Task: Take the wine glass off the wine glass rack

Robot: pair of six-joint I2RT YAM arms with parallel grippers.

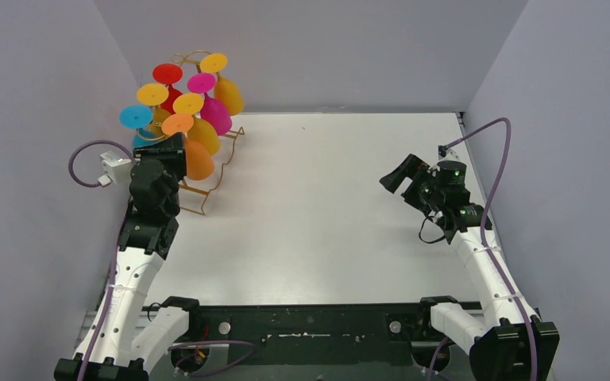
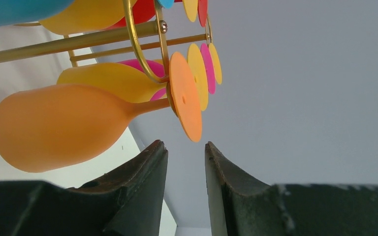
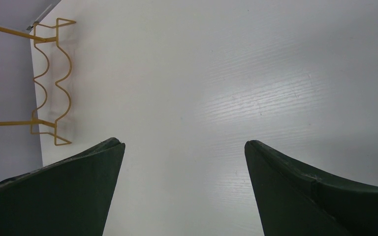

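Note:
The gold wire rack (image 1: 221, 178) at the back left carries several coloured wine glasses, hung upside down with their round bases on top. Nearest my left arm is the orange glass (image 2: 61, 125), its stem in the rack's rail (image 2: 147, 71) and its base (image 2: 186, 98) past the rail. My left gripper stands part open with an empty gap, close to the orange base but apart from it. In the top view that gripper covers part of the orange glass. Over the right side of the table, my right gripper is open and empty.
Yellow (image 1: 205, 135) and magenta (image 1: 216, 116) glasses hang just behind the orange one, and a blue glass (image 2: 19, 11) in the neighbouring row. A wall stands close on the left. The white table (image 1: 318, 206) is clear in the middle.

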